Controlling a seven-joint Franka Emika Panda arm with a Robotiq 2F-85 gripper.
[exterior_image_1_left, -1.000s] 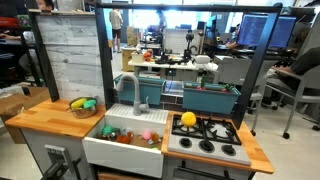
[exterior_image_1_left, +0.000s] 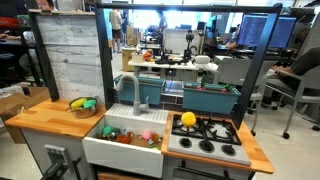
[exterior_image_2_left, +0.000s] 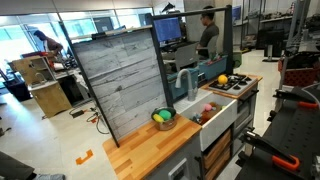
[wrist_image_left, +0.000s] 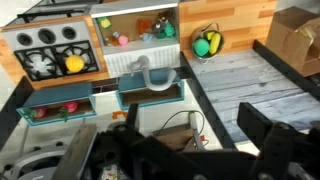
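My gripper stands open at the bottom of the wrist view, its two dark fingers wide apart with nothing between them. It is above the toy kitchen, clear of every object. A yellow round object (exterior_image_1_left: 188, 118) rests on the stove (exterior_image_1_left: 205, 138). Several small coloured items (wrist_image_left: 148, 28), green, red and pink among them, lie in the white sink (exterior_image_1_left: 120, 155). To the sink's left in exterior view 1, a metal pot (wrist_image_left: 196, 48) on the wooden counter (exterior_image_1_left: 55, 118) holds green and yellow things.
A grey faucet (wrist_image_left: 155, 78) rises behind the sink. Blue bins (exterior_image_1_left: 208, 98) hang along the back rail, with red items in one. Dark posts and a white plank panel (exterior_image_2_left: 110, 85) frame the back. Bare counter (exterior_image_2_left: 150, 150) lies beside the pot.
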